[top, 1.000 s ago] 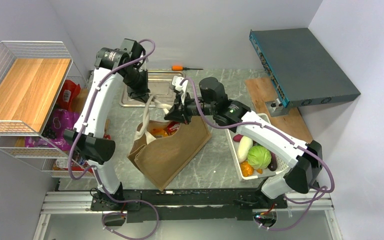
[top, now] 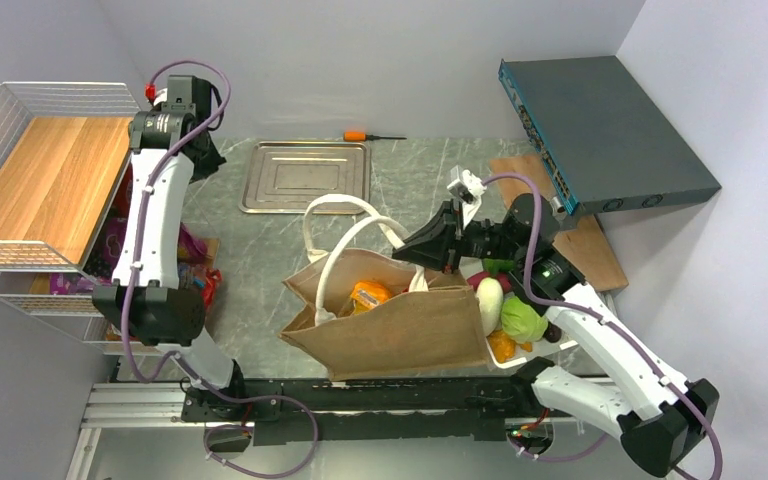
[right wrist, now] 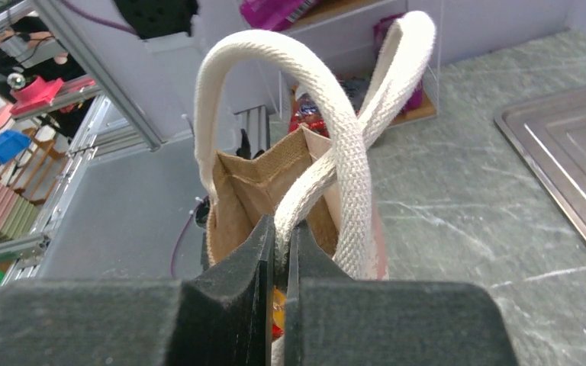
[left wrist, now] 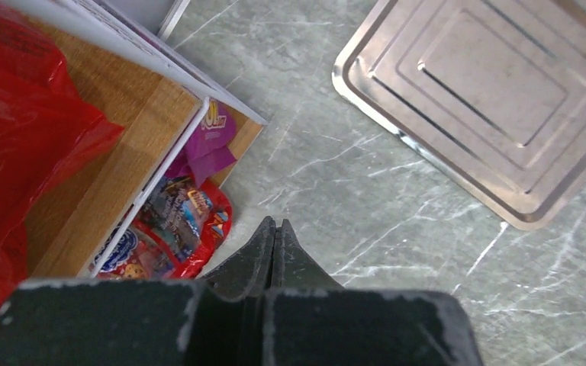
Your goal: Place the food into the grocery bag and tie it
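Observation:
The brown grocery bag (top: 400, 335) stands upright on the grey table, its mouth open, with an orange packet (top: 369, 294) showing inside. Its white rope handles (right wrist: 357, 191) loop up and cross each other in the right wrist view. My right gripper (top: 398, 257) is shut on a white handle at the bag's right side. Over by the shelves, my left gripper (top: 221, 163) is clear of the bag. In the left wrist view its fingers (left wrist: 252, 259) are shut together, and nothing shows between them.
A metal tray (top: 306, 177) lies behind the bag, with an orange screwdriver (top: 356, 136) past it. Shelves (top: 50, 190) with packets stand at the left. A vegetable basket (top: 550, 349) sits under my right arm, below a dark box (top: 610, 130).
My left gripper has moved left, away from the bag handles and towards the shelves. My right gripper has shifted right and lower; the bag has slid right and turned with it.

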